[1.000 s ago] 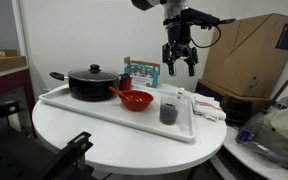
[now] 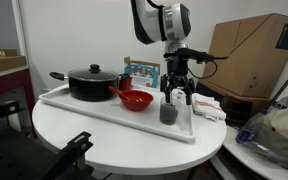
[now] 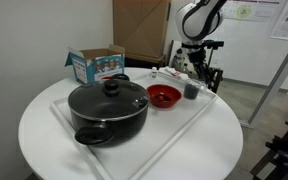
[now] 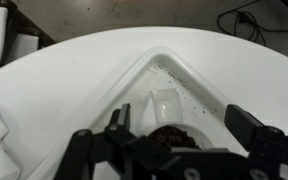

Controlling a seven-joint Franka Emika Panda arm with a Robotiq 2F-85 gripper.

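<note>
A dark grey cup stands upright near the right end of the white tray. In the wrist view, dark grains lie inside a round rim, with a pale, handle-like piece extending from it. My gripper is open, its two fingers spread on either side of that piece. Exterior view 1 has the gripper low over the tray, just behind and above the cup. From the other side, the cup appears close to the gripper; whether they touch I cannot tell.
A black lidded pot and a red bowl with a red utensil share the tray. Behind stand a red mug and a colourful box. White cloths lie right of the tray. Dark specks dot the tray corner.
The arm has come down from well above the tray, and the gripper is now beside the cup's top. Cup, bowl and pot have stayed in place.
</note>
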